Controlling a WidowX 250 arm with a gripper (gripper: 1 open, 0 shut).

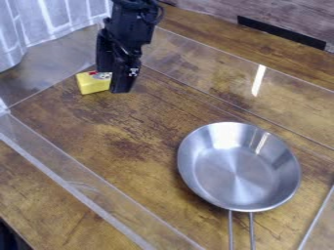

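Observation:
My black gripper (113, 73) hangs at the top left of the view, open, its fingers pointing down over the wooden table. Just behind and left of its fingers lies a yellow block (93, 85) with some red and white on top, partly hidden by the gripper. Whether the fingers touch it, I cannot tell.
A steel pan (237, 166) with its handle toward the front fills the lower right. A dark slot runs along the back right edge. Clear plastic sheeting or walls border the left. The middle of the wooden surface (137, 137) is bare.

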